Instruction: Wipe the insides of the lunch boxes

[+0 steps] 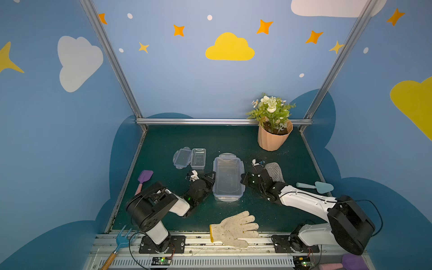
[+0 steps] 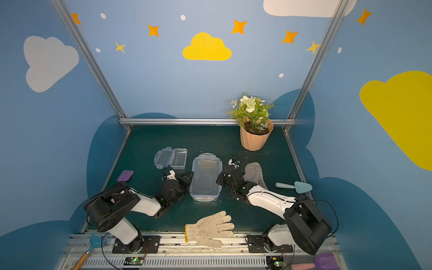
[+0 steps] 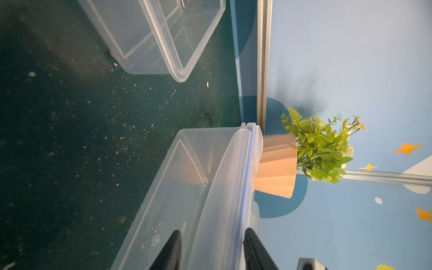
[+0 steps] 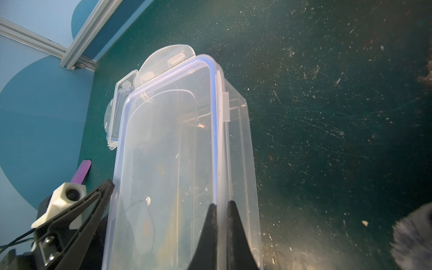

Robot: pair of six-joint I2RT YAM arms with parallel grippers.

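Observation:
The large clear lunch box (image 2: 199,198) stands mid-table with its lid (image 1: 228,177) on top. In the right wrist view that lid's long rim passes between the fingertips of my right gripper, which is shut on it. On the opposite side, my left gripper stands part open, its fingers apart on either side of the lid's edge; contact cannot be told. A small clear lunch box (image 1: 198,159) is open behind the left gripper, its own lid (image 1: 181,158) lying just left of it. A grey cloth (image 1: 274,172) lies partly behind the right arm.
A white glove (image 1: 235,229) lies in front of the large box. The potted plant (image 1: 272,138) stands at the back right. A purple spatula (image 1: 145,176) lies at left, a pale blue trowel (image 1: 323,187) at right. Free table lies behind the large box.

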